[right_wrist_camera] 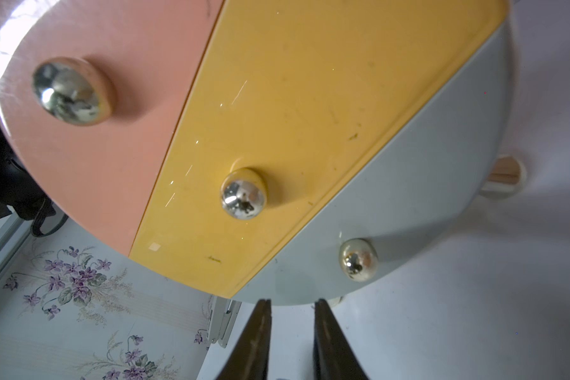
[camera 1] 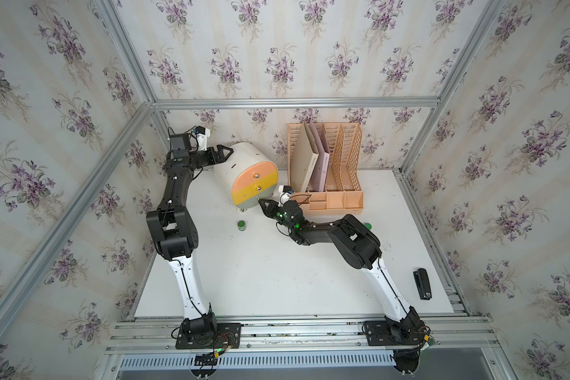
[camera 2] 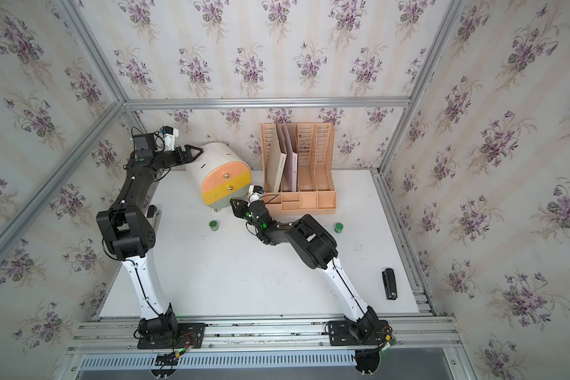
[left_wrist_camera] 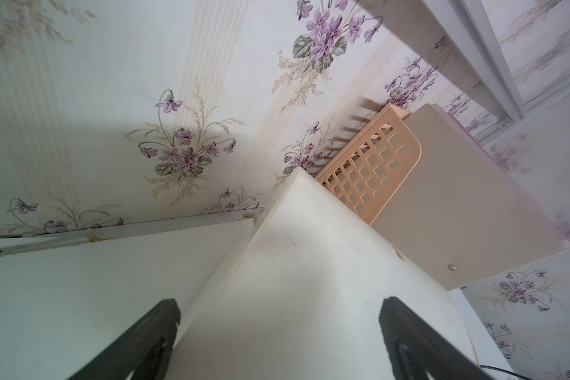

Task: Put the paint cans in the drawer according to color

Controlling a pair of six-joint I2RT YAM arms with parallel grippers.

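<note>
A white rounded cabinet (camera 1: 242, 158) has three drawer fronts: orange-pink (right_wrist_camera: 152, 63), yellow (right_wrist_camera: 310, 101) and grey-green (right_wrist_camera: 418, 171), each with a shiny knob. All look shut. One green-topped can (camera 2: 214, 225) stands on the table in front of the cabinet; another green can (camera 2: 338, 227) stands farther right. Across the cabinet's upper left side, my left gripper is open, its fingers spread over the white shell. Low by the grey-green front, my right gripper is partly open with nothing between its fingers, below and left of the grey-green drawer's knob (right_wrist_camera: 359, 259).
Right of the cabinet stands a peach-coloured rack (camera 1: 345, 155) holding upright folders, with low compartments in front. A black object (camera 1: 422, 283) lies near the right table edge. The table's front middle is clear.
</note>
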